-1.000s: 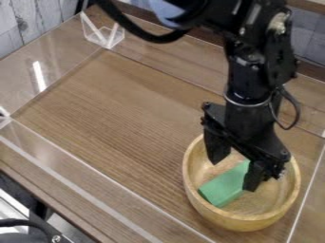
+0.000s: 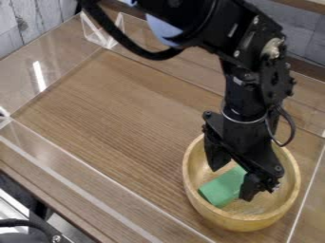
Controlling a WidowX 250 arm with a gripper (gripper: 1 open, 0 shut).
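Observation:
A round wooden bowl point(image 2: 254, 214) sits at the lower right, holding a flat green block point(image 2: 219, 189). My black gripper point(image 2: 238, 168) hangs down into the bowl, over the right and upper part of the block, partly hiding it. Whether anything is between its fingers, and how far apart they are, is hard to make out.
The wooden table point(image 2: 108, 119) is clear to the left of the bowl. A clear plastic item point(image 2: 99, 27) stands at the far back left. Dark cables lie at the lower left edge.
The gripper has shifted and turned slightly inside the bowl over the last second. The bowl and green block look about the same.

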